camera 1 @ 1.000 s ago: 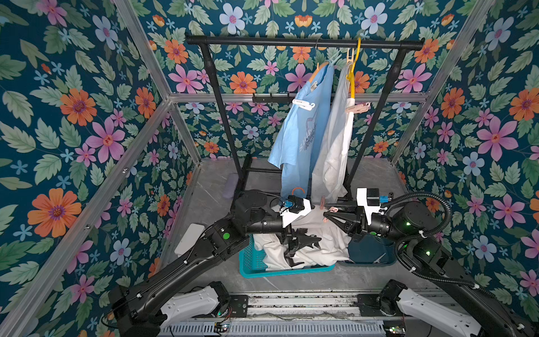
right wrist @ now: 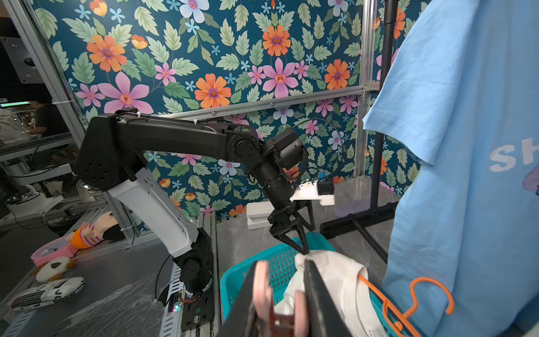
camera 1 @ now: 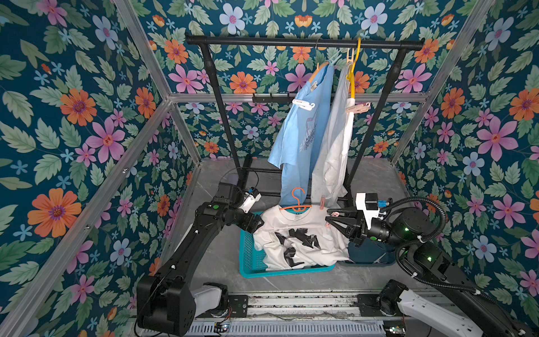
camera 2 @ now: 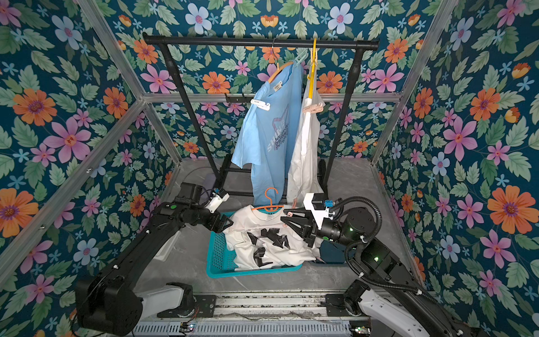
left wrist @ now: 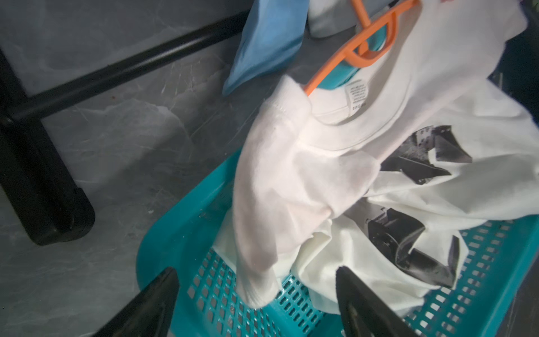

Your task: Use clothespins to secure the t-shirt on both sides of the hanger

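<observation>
A white t-shirt with black print lies in the teal basket, an orange hanger in its collar. In the top left view a pink clothespin is at the shirt's right shoulder; the left shoulder shows none in the left wrist view. My left gripper stands open at the left shoulder side, nothing visibly held. My right gripper is shut on another pink clothespin, held above the shirt's right part.
A blue shirt and a white garment hang on the black rack behind the basket. A dark tray sits at right.
My left arm has moved left, away from the middle of the shirt, uncovering the collar and hanger. My right gripper has shifted slightly with its clothespin.
</observation>
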